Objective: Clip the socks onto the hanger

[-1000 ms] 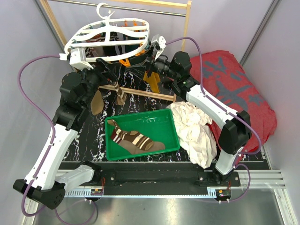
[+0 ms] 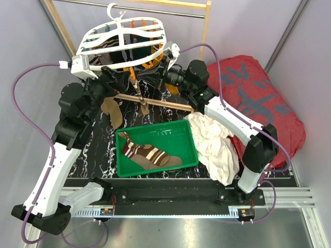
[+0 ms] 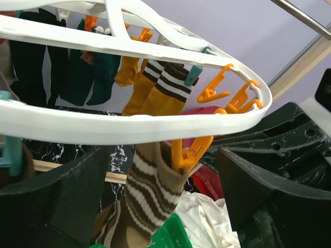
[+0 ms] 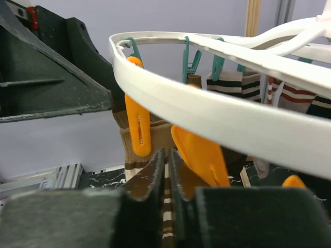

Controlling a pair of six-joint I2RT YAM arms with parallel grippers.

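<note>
The white hanger (image 2: 122, 45) carries several clipped socks below its bars. A brown-and-white striped sock (image 3: 158, 181) hangs from its near edge, its cuff at an orange clip (image 3: 192, 152). My left gripper (image 2: 117, 82) stands open, with its fingers (image 3: 46, 201) on either side of this sock, apart from it. Under the rim, my right gripper is nearly closed, a narrow gap left between its fingertips. Through that gap shows the striped sock, behind the fingers. Just beside them hangs an orange clip (image 4: 201, 155); whether they touch it cannot be told.
A green tray (image 2: 183, 124) below holds another striped sock (image 2: 150, 155). White cloth (image 2: 212, 147) lies right of the tray, and a red cushion (image 2: 253, 103) stands beyond. A metal rod and wooden frame (image 2: 155, 103) rise behind the hanger.
The hanger has shifted and turned slightly; the yellow sock below it is now mostly hidden. The striped sock hangs farther right. My left gripper has moved slightly left, my right one slightly too.
</note>
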